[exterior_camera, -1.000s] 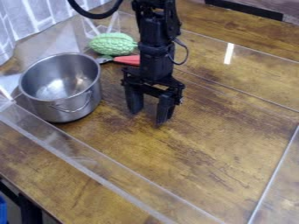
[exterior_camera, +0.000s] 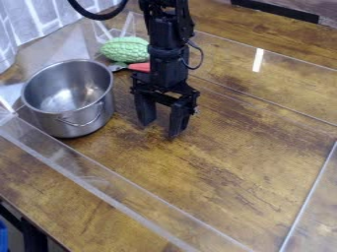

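Observation:
My black gripper hangs at the centre of the camera view, low over the wooden table, its two fingers pointing down and apart, with no object visible between them. A steel pot stands to its left. A green bumpy vegetable lies behind the gripper at upper left, beside a red object partly hidden by the arm.
The wooden table is clear to the right and in front of the gripper. Transparent strips run along it at left and right. A light cloth or curtain is at the back left.
My gripper has shifted slightly to the left, toward the pot. The other things look unmoved.

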